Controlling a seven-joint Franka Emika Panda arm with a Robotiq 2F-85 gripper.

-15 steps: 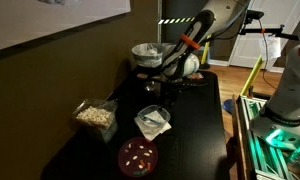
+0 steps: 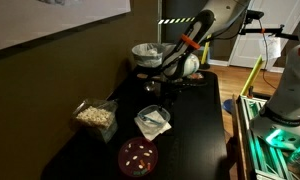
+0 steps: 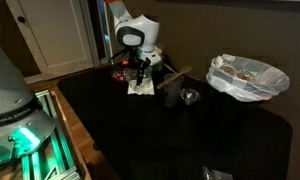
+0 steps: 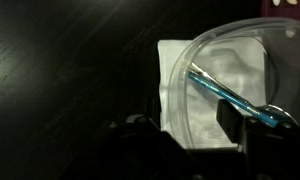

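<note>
A clear plastic container (image 4: 180,92) rests on a white napkin (image 4: 174,55) on the dark table. Inside it lies a spoon with a blue handle (image 4: 228,94). My gripper is open, its dark fingers (image 4: 140,132) spread at the bottom of the wrist view. In that picture the container's near-left wall runs between the fingertips; whether they reach down to its rim cannot be told. From the first outside view, the gripper (image 2: 168,96) appears just behind the container (image 2: 152,122).
A dark red plate (image 2: 137,157) with small bits on it stands close to the container. Farther off are a tub of pale pieces (image 2: 96,118), a white-lined basket (image 3: 248,78), a metal cup (image 3: 190,96) and a dark holder with a wooden utensil (image 3: 176,77). Much of the table is bare.
</note>
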